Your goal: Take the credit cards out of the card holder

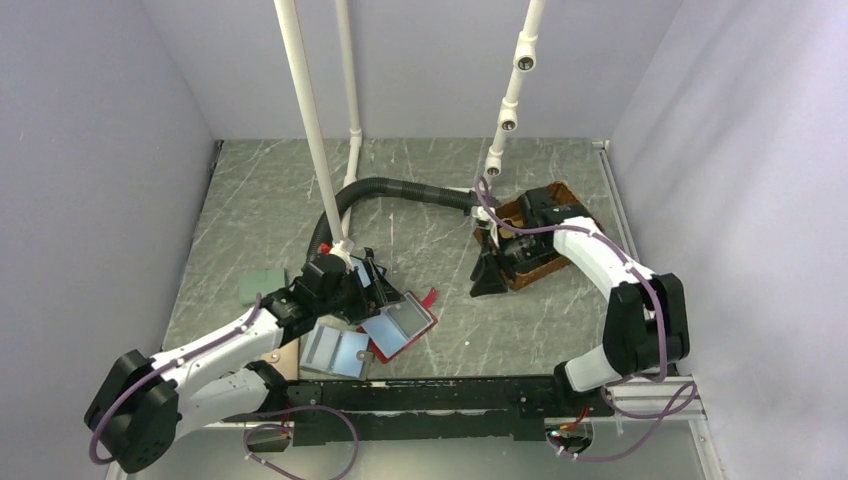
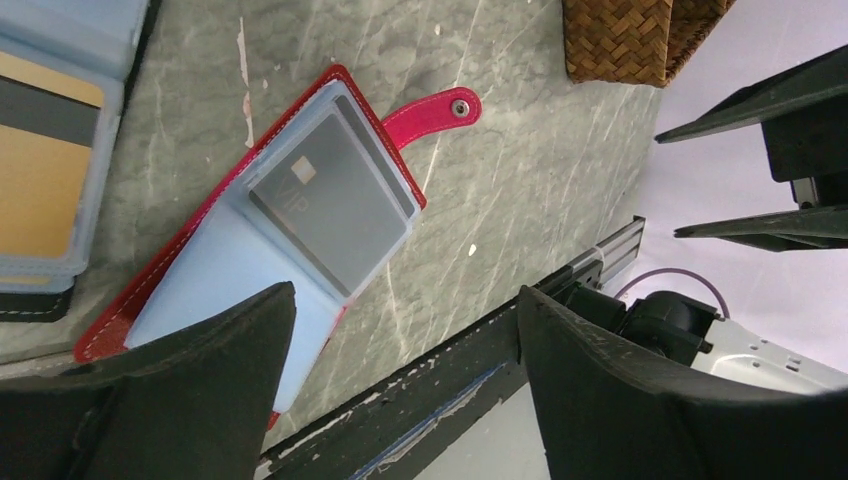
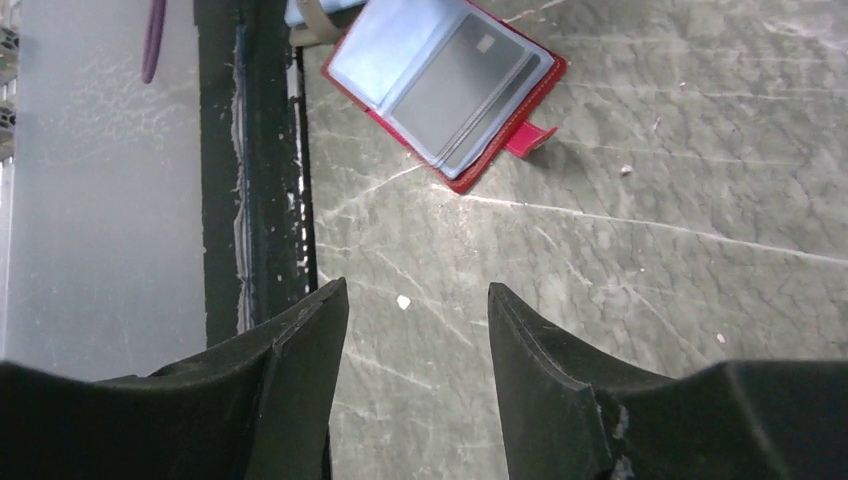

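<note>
A red card holder [image 1: 398, 328] lies open on the marble table, showing a grey card under a clear sleeve [image 2: 330, 200] and a pale blue panel, its strap [image 2: 430, 118] out to the side. My left gripper [image 1: 376, 288] hangs over it, fingers apart and empty; in its own view they frame the holder's lower part [image 2: 405, 318]. My right gripper is open and empty, to the right of the holder, which shows ahead of it in the right wrist view.
A second open blue holder [image 1: 332, 350] lies front left, another behind under my left arm. A green item [image 1: 260, 283] is at left. The wicker basket [image 1: 560, 195] sits right, below my right arm; a black hose arches behind.
</note>
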